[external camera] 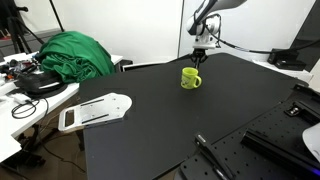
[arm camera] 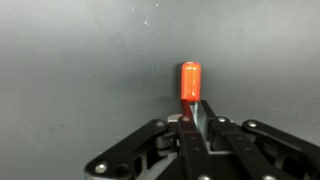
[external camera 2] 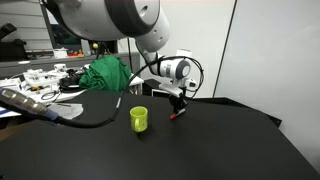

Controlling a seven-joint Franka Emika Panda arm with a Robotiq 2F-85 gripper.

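Note:
A red-ended, pen-like object (arm camera: 191,80) lies on the dark tabletop in the wrist view, its far end clear of my fingers. Its near part runs down between the fingertips of my gripper, and the fingers hide the rest. How tightly the fingers stand around it cannot be told. In exterior view 2 my gripper (external camera 2: 178,108) is low at the table, with a small red spot of the object (external camera 2: 173,117) beside its tips. From exterior view 1 the gripper (external camera: 198,60) appears far back, behind the mug, and the red object cannot be made out.
A yellow-green mug (external camera: 190,78) stands upright nearer the middle of the table. A white tray-like board (external camera: 96,112) lies at the left. Green cloth (external camera: 72,57) is heaped behind it. The front tabletop is clear.

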